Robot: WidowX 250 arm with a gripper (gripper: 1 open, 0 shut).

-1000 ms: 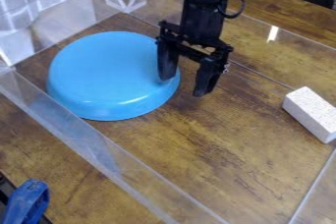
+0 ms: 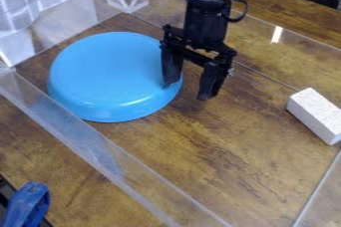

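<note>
The black gripper [image 2: 189,84] is lowered from above near the middle of the view, its fingers apart. Its left finger rests at the right edge of a large round blue object [image 2: 110,77], while the right finger stands over bare wood to the right. Whether anything is pinched between them is not visible; the gap looks empty.
A white block [image 2: 314,115] lies at the right. A blue plastic clamp handle [image 2: 27,205] sits at the lower left, outside a clear plastic wall. The wooden surface [image 2: 200,171] in front of the gripper is clear.
The arm's upper part has shifted very slightly; the fingers and the blue object look almost unchanged.
</note>
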